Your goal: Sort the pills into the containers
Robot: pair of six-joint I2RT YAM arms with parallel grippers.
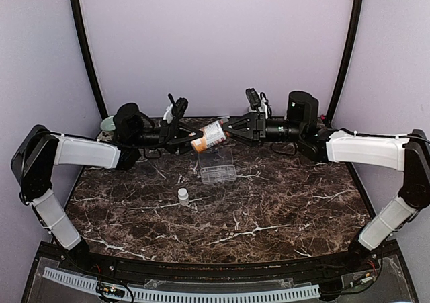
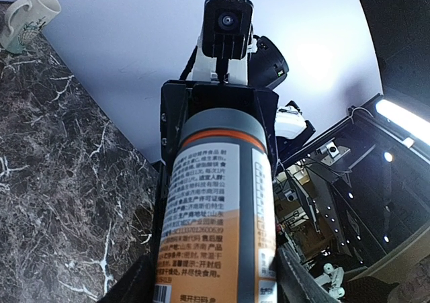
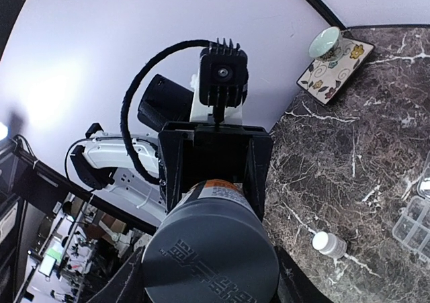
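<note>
An orange-and-white bottle [image 1: 209,136] with a dark grey lid hangs tilted in the air between the two arms. My left gripper [image 1: 191,142] is shut around its lower-left end; in the left wrist view the fingers [image 2: 138,281] flank the printed label. At the upper-right end my right gripper [image 1: 230,128] is shut on the lid [image 3: 211,259], which fills the space between its fingers in the right wrist view. A small white bottle [image 1: 183,196] stands on the table. Behind it lies a clear compartment box [image 1: 219,174], open. No loose pills show.
A patterned tray with a pale green bowl on it sits at the back left. A mug [image 2: 30,17] stands at the back, upper left in the left wrist view. The front and right of the marble table [image 1: 289,209] are clear.
</note>
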